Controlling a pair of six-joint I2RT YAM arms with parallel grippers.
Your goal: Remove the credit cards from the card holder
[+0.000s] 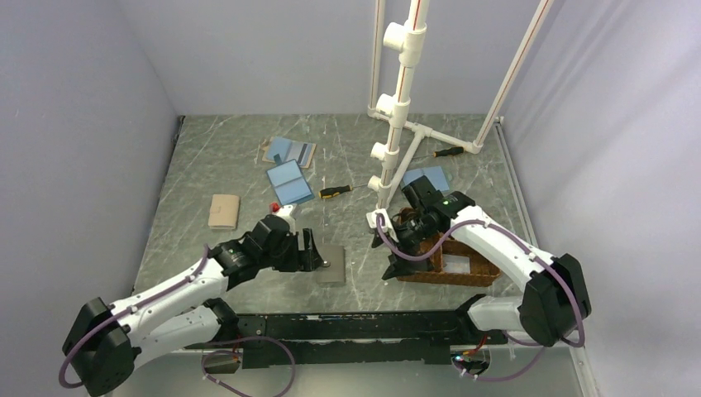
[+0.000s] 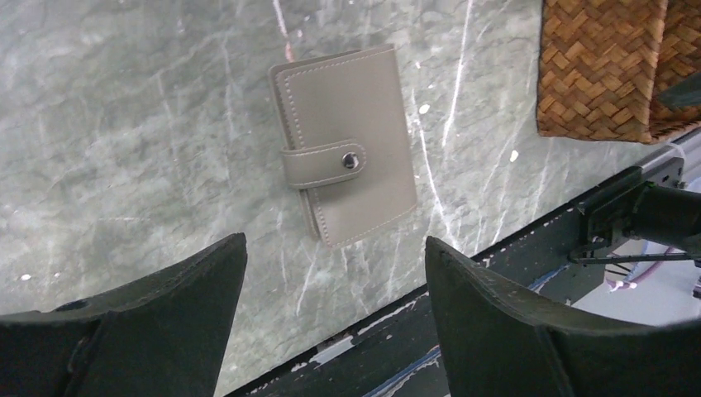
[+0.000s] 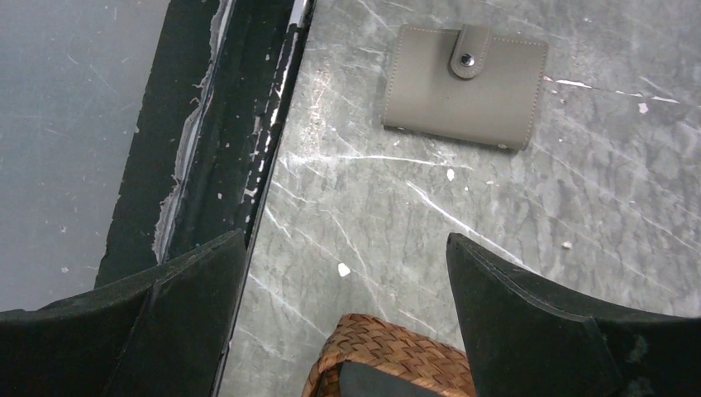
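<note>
A grey leather card holder (image 1: 331, 275) lies flat on the grey marbled table in front of my left gripper (image 1: 302, 251). In the left wrist view the holder (image 2: 355, 116) is closed, its snap strap across the middle; the right wrist view also shows the holder (image 3: 459, 95). No cards are visible. My left gripper is open above the table, nothing between its fingers. My right gripper is open over the woven basket's near side, with nothing held.
The basket (image 1: 446, 276) stands at right. A white pipe frame (image 1: 402, 83) rises behind it. Blue folders (image 1: 289, 184), screwdrivers (image 1: 335, 190) and a tan holder (image 1: 223, 212) lie toward the back and left. The table's front rail is close below the holder.
</note>
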